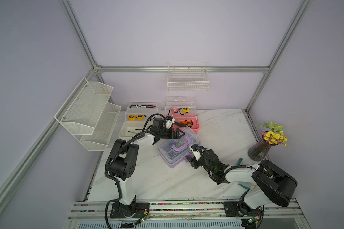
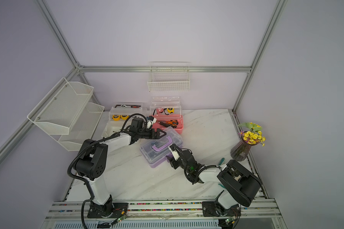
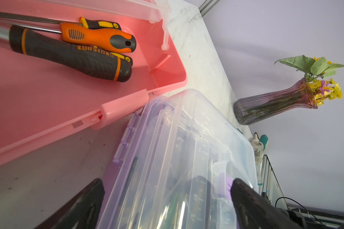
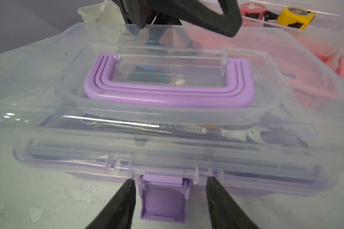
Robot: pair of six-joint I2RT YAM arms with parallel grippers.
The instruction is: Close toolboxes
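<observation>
The purple toolbox [image 1: 168,154] sits at the table's middle, its clear lid down over the base. Its purple handle [image 4: 168,95] lies flat on the lid. At the front, the purple latch [image 4: 164,202] hangs down, unfastened. My right gripper faces that latch, its fingers apart on either side and nothing gripped. Over the lid's rear, my left gripper stands open. Behind it, the pink toolbox [image 3: 114,99] has its lid raised, with screwdrivers inside. A white toolbox [image 1: 124,131], also with its lid up, is partly hidden by my left arm.
A vase of flowers [image 1: 260,148] leans at the right edge. Pale gloves with teal parts [image 1: 239,162] lie near my right arm. Wire shelves [image 1: 89,114] hang on the left wall. The table's front middle and back right are clear.
</observation>
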